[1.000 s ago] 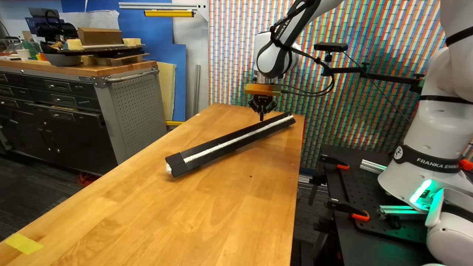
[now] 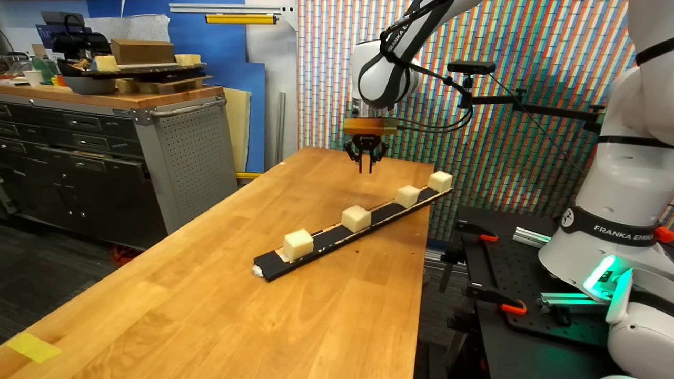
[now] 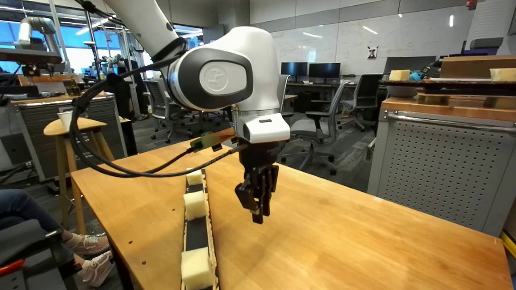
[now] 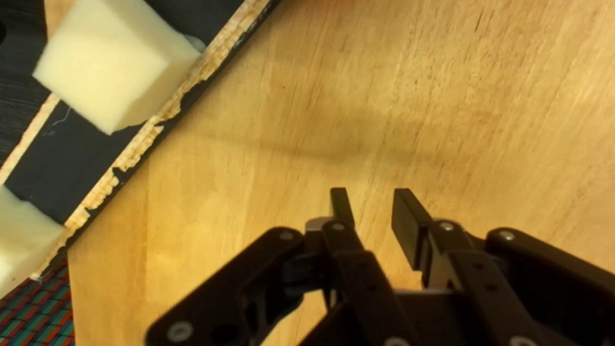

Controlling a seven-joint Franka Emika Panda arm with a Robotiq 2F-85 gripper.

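A long black board lies flat across the wooden table, its pale foam blocks facing up. In exterior view 1 these are a near block, a second block, a third block and a far block. My gripper hangs above the bare tabletop at the far end, to the left of the board. In the wrist view the gripper is open, with only table between its fingers. Two foam blocks and the board's chipped edge show at upper left, apart from the fingers.
The wooden table is clear in front and to the left of the board. Beside it stands a tool cabinet. The robot base is on a black stand to the right. Someone's legs show by the table edge in exterior view 2.
The board has rolled over, from its black side with the white strip facing up to its foam blocks facing up, and lies further right. My gripper has opened and shifted slightly left.
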